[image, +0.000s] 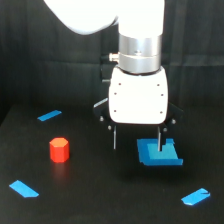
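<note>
My gripper (137, 146) hangs from the white hand in the upper middle of the camera view. Its two thin fingers stand wide apart, with no object visibly held between them. Behind and to the right of the fingers, a blue square thing (168, 161) with a lighter blue patch on it rests on the dark table; whether it is a flat pad or a shallow tray is hard to tell. One finger overlaps it in this view. Well to the left of the gripper sits a red-orange hexagonal block (59, 150), touching nothing else.
Blue tape strips lie on the black table (100, 195): a far left strip (49, 115), a near left strip (23, 189) and a near right strip (196, 197). Between the block and the blue square the surface is bare. A dark curtain hangs behind.
</note>
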